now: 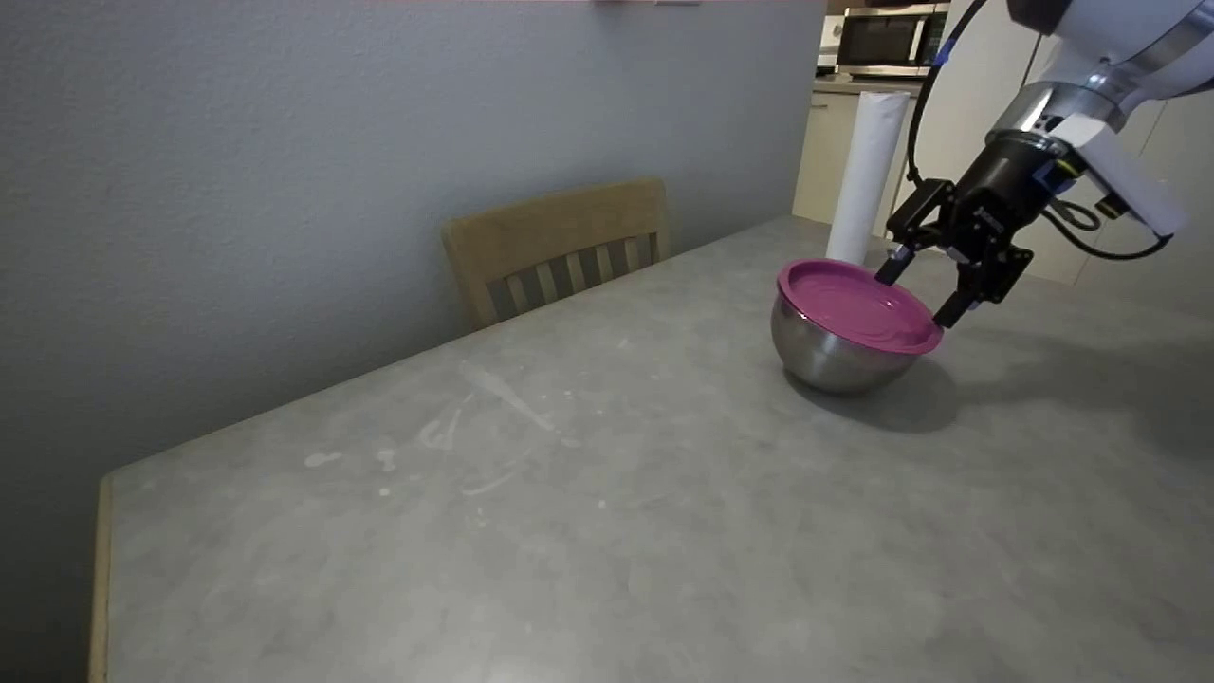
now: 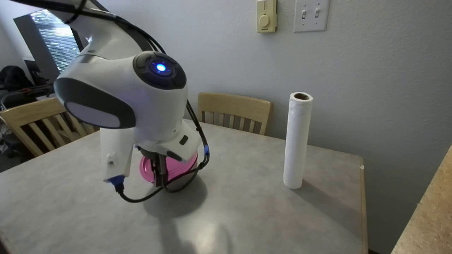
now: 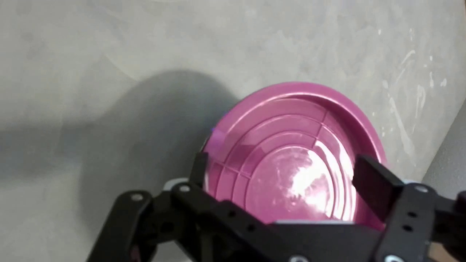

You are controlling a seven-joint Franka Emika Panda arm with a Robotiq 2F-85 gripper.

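Note:
A steel bowl (image 1: 836, 362) stands on the grey table, tilted in exterior view 1, with a pink lid (image 1: 854, 303) over its top. My gripper (image 1: 917, 298) is open at the lid's right side, its fingers spread wide and close to or touching the lid's rim. From the wrist, the pink lid (image 3: 279, 179) fills the space below the gripper, one finger at its left edge and the other over its right part. The arm partly covers the lid (image 2: 174, 165) in exterior view 2, and the fingertips are hard to make out there.
A white paper roll (image 2: 297, 141) stands upright on the table, behind the bowl in exterior view 1. Wooden chairs (image 2: 235, 106) line the table's wall side. The table's left and middle (image 1: 489, 501) are bare apart from pale smears.

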